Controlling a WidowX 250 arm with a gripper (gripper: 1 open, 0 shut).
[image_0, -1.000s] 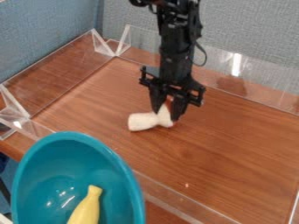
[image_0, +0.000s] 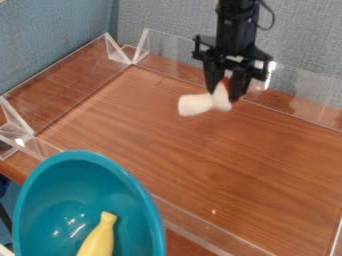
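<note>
The black gripper (image_0: 230, 75) is high above the back of the wooden board, holding a white, roughly cylindrical object (image_0: 195, 104) that hangs tilted toward the left beneath its fingers. In the front left stands a teal bowl (image_0: 40, 200) with a yellow elongated object (image_0: 98, 238) lying in it.
Clear plastic walls border the wooden board (image_0: 227, 180) at the back, left and front. Its middle and right are bare. Grey-blue padded walls rise behind and to the left.
The gripper has risen and moved toward the back and right, carrying the white object up with it from the middle of the board. The bowl has not moved.
</note>
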